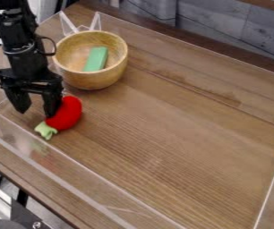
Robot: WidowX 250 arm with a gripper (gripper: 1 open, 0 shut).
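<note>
My black gripper (pixel 30 103) is at the left, low over the wooden table (pixel 182 134), its fingers open and pointing down. Just to its right a red object (pixel 64 113) with a pale green top end (pixel 45 130) lies on the table, pointing toward the lower left. The near fingertip is beside or against the red object; I cannot tell whether they touch.
A tan bowl (pixel 113 69) holding a green block (pixel 97 60) stands behind the gripper at the upper middle. The right and front of the table are clear.
</note>
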